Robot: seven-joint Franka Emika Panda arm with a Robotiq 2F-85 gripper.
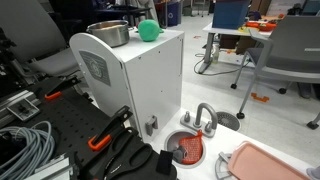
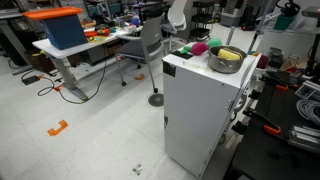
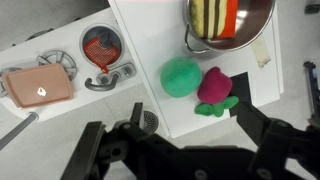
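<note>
My gripper is open in the wrist view, its two black fingers spread wide with nothing between them. Beyond it, on the white cabinet top [image 3: 160, 22], lie a round green object [image 3: 181, 77] and a magenta piece [image 3: 214, 86] with green leaf-like ends [image 3: 216, 106]. A metal pot [image 3: 204, 44] holds a yellow and brown item and something orange-red. Exterior view 1 shows the pot [image 1: 110, 34] at the cabinet's left and the green object [image 1: 149, 30] to its right. Exterior view 2 has yellow showing inside the pot [image 2: 226, 61].
A small sink [image 1: 183, 147] with a faucet [image 1: 207, 116] and a red slotted utensil [image 3: 102, 50] sits beside the cabinet. Near it is a pinkish tray [image 1: 262, 163]. Coiled grey cables [image 1: 27, 150] lie on the dark table. A grey chair [image 1: 290, 55] stands farther back.
</note>
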